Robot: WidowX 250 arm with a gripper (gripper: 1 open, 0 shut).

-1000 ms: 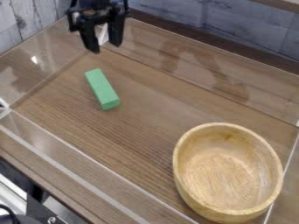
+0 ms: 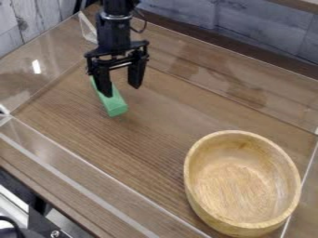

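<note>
The black gripper [image 2: 118,71] hangs from the top of the view over a green bar [image 2: 113,104], with its fingers apart. One finger is down at the upper end of the bar; whether it touches cannot be told. The bar lies lengthwise on the wooden table [image 2: 99,167].
A large light wooden bowl [image 2: 241,182] stands at the lower right. The middle and back right of the table are clear. A white object, partly hidden behind the arm, is at the back left near the corrugated backdrop.
The gripper has come down and forward from the back of the table to the green bar. The bar and bowl have not visibly moved.
</note>
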